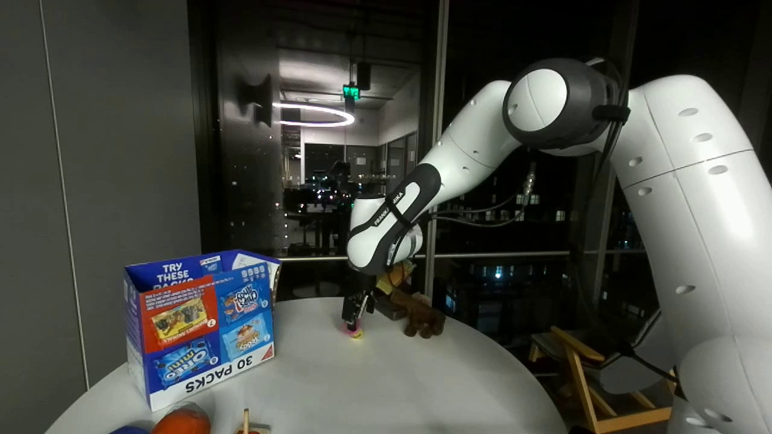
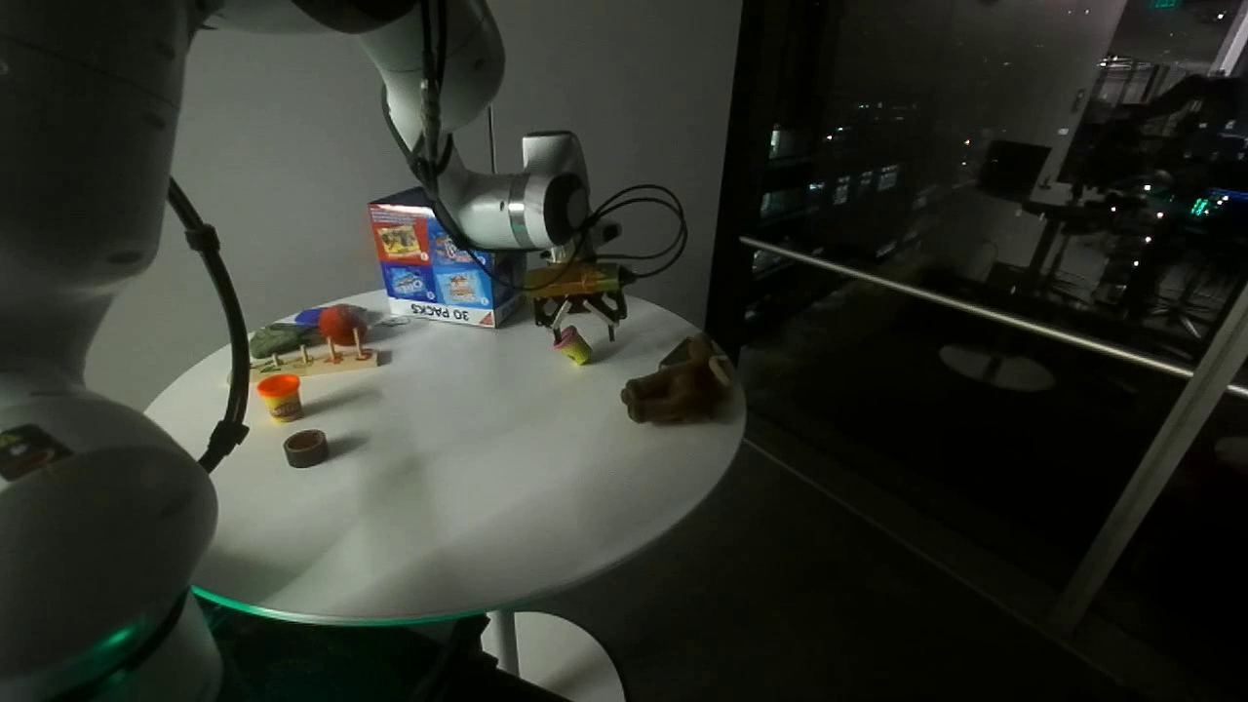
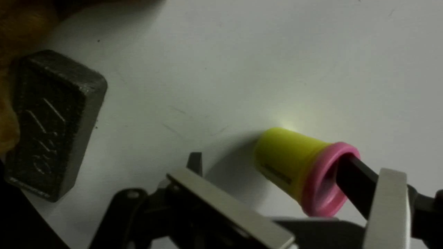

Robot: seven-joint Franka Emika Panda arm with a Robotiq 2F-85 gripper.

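Observation:
A small yellow tub with a pink rim (image 3: 290, 162) is tilted on the white table in the wrist view, its rim end toward my gripper. One dark fingertip (image 3: 355, 176) pokes at or into the pink rim; the other finger stands well apart on the left. The fingers are open and do not clasp the tub. In exterior view 2 the same tub (image 2: 573, 346) leans under the gripper (image 2: 584, 337). From exterior view 1, the gripper (image 1: 356, 322) hides most of the tub, and only a bit of pink and yellow shows.
A dark block (image 3: 54, 124) and a brown plush toy (image 2: 679, 388) lie near the table edge. The blue snack box (image 1: 202, 325) stands on the other side. An orange-lidded tub (image 2: 281, 398), a brown ring (image 2: 305, 448) and a pegged board (image 2: 322, 361) sit farther off. The table's middle is clear.

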